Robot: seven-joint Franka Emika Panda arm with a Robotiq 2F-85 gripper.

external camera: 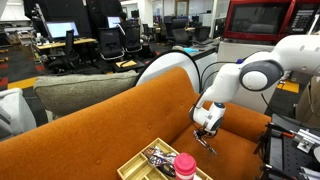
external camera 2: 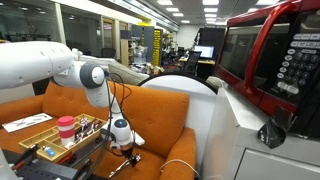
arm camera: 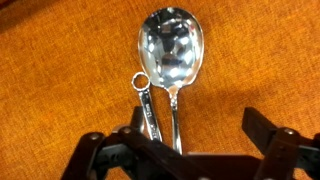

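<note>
In the wrist view a shiny metal spoon (arm camera: 171, 48) lies on the orange couch seat, its bowl toward the top and its handle running down under the gripper. Close along the handle's left side is a small wrench (arm camera: 147, 104) with a ring end. My gripper is open, its two dark fingers (arm camera: 264, 130) wide apart, nothing held between them. Spoon handle and wrench both pass into the space between the fingers and are hidden below. From outside, the gripper (external camera: 205, 132) hangs low over the seat by the utensils.
A wooden tray (external camera: 133, 166) with compartments holds several metal utensils. A red-lidded container (external camera: 185, 165) stands in it. The orange backrest (external camera: 100, 120) rises behind. Bare seat (external camera: 235, 147) lies right of the gripper.
</note>
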